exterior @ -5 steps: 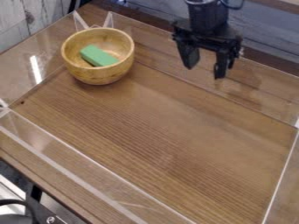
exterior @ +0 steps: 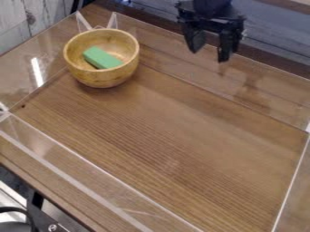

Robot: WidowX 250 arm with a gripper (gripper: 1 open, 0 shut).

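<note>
My gripper (exterior: 208, 45) is at the top middle, dark and raised over the back of the wooden tray, its fingers apart as far as the small view shows. A yellow bowl (exterior: 121, 77) sits at the upper left with a green block (exterior: 100, 58) inside it. The gripper is to the right of the bowl, apart from it.
The wooden tray floor (exterior: 169, 145) is clear across the middle and front. The tray's walls border it at the back and sides. A black cable (exterior: 14, 211) lies outside at the lower left.
My gripper has moved back and up, toward the top edge of the view. The bowl and green block have not visibly moved.
</note>
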